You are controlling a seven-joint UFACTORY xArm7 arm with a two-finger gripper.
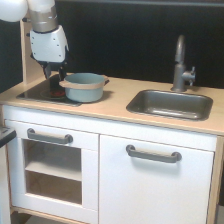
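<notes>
A blue-green pot [85, 89] with wooden-coloured handles stands on the back left of the counter, at the right side of the dark cooktop [42, 92]. My arm reaches down from the upper left, with its white wrist above the cooktop. The dark gripper [63, 74] is at the pot's left rim, close to the left handle. Its fingers are small and dark against a dark background, so whether they touch or grasp the pot cannot be made out.
The steel sink [170, 104] and grey faucet [180, 68] occupy the counter's right side. Bare wooden counter [116, 98] lies between pot and sink. Below are white cabinet fronts with grey handles [153, 154], and a white panel [4, 160] at the left edge.
</notes>
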